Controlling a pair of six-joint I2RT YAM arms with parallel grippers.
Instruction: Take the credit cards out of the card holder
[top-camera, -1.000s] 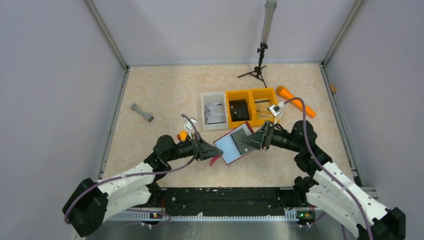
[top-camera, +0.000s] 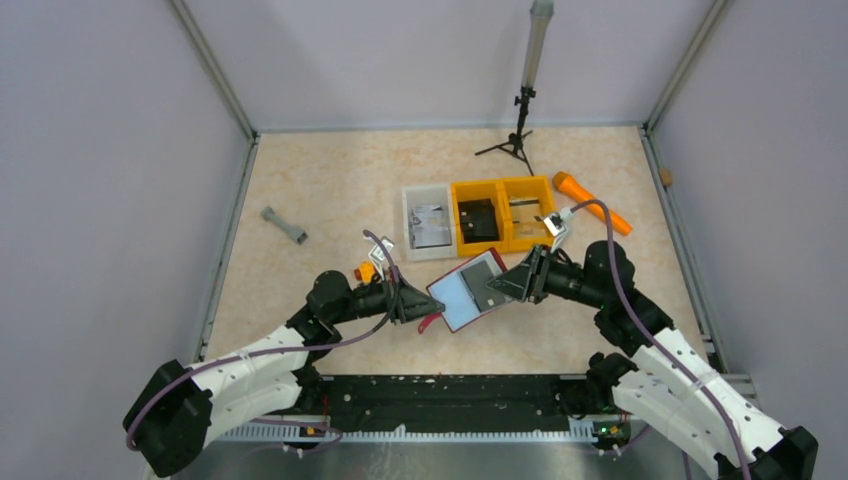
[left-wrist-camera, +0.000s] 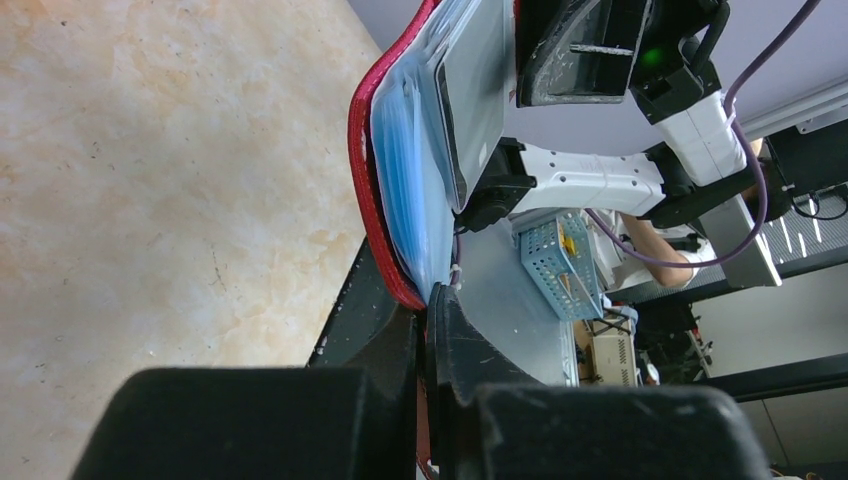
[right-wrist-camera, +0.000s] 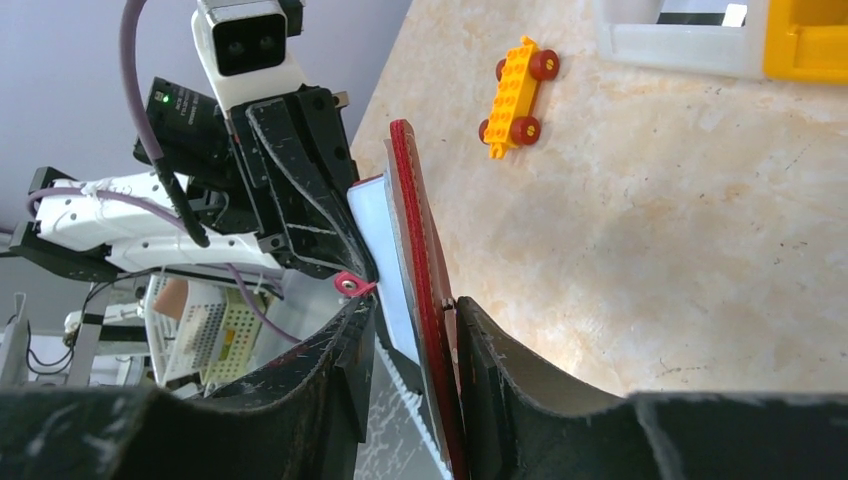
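The open card holder (top-camera: 452, 300), with a red cover and clear blue sleeves, is held above the table between both grippers. My left gripper is shut on its lower end, at the bottom of the sleeves (left-wrist-camera: 408, 170). A grey card (left-wrist-camera: 470, 110) lies on the sleeves, seen also from above. My right gripper is part open at the holder's other side, its fingers either side of the red edge (right-wrist-camera: 420, 230); whether they touch it I cannot tell.
A grey bin (top-camera: 410, 235) and yellow bins (top-camera: 480, 245) stand behind the holder. A yellow toy car (right-wrist-camera: 515, 95) sits near the left gripper. An orange flashlight (top-camera: 595, 205) lies at back right, a tripod (top-camera: 516, 140) behind, a grey tool (top-camera: 282, 222) at left.
My right gripper and arm have shifted very slightly. The left arm and the holder look almost unchanged.
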